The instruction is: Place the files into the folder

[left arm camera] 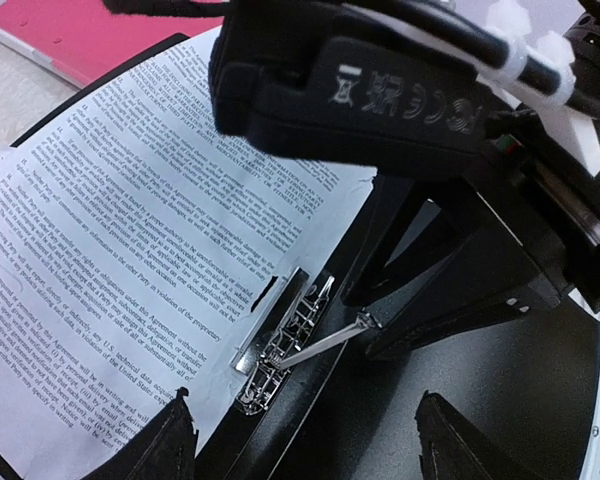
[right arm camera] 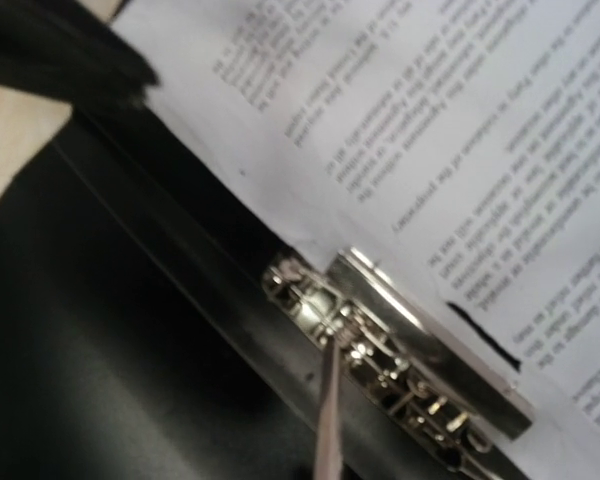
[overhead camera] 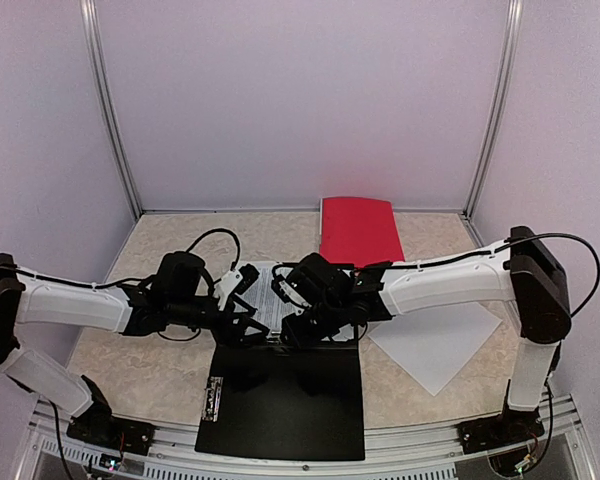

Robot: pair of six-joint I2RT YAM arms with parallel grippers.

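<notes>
The black folder (overhead camera: 280, 410) lies open, printed sheets (left arm camera: 110, 250) on its far half. At the spine sits a metal clip (right arm camera: 400, 360) with a raised lever (left arm camera: 320, 345). My left gripper hovers over the clip and paper edge, its fingers apart, nothing between them. My right gripper (overhead camera: 295, 325) is over the clip from the other side, its fingers (left arm camera: 425, 330) close by the lever; whether they touch it I cannot tell. The right wrist view is blurred.
A red folder (overhead camera: 360, 225) lies behind. A blank white sheet (overhead camera: 435, 350) is to the right. Bare table shows at the left.
</notes>
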